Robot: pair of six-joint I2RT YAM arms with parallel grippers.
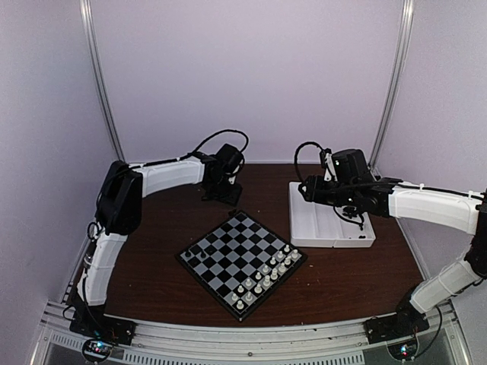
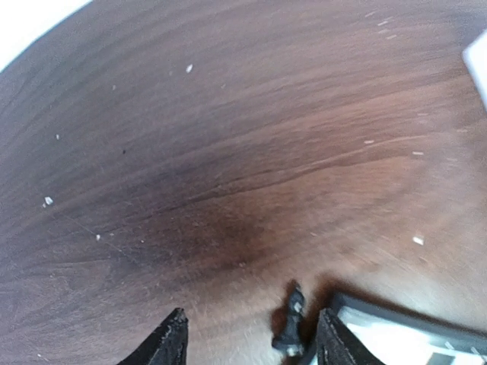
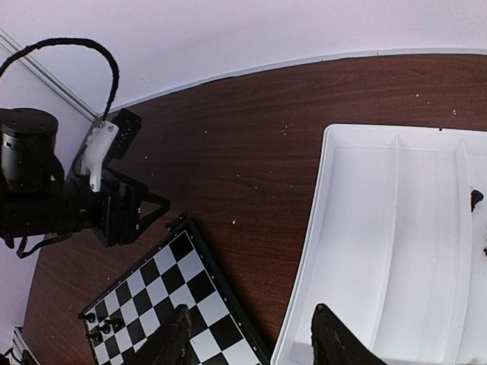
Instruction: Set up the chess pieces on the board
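The chessboard (image 1: 237, 258) carries white pieces (image 1: 271, 277) along its near right side and several black pieces (image 3: 111, 325) at its left. A black piece (image 2: 291, 327) is beside the board's far corner, just off its edge. Above it, my left gripper is open, nothing between its fingers. My right gripper hangs over the tray side with its fingers apart and empty. The white compartmented tray (image 3: 358, 228) holds a few dark pieces at its right, partly out of view.
The wooden table (image 1: 167, 266) is otherwise clear left of the board and behind it. The white tray stands right of the board, under the right arm. Pale walls enclose the back and sides.
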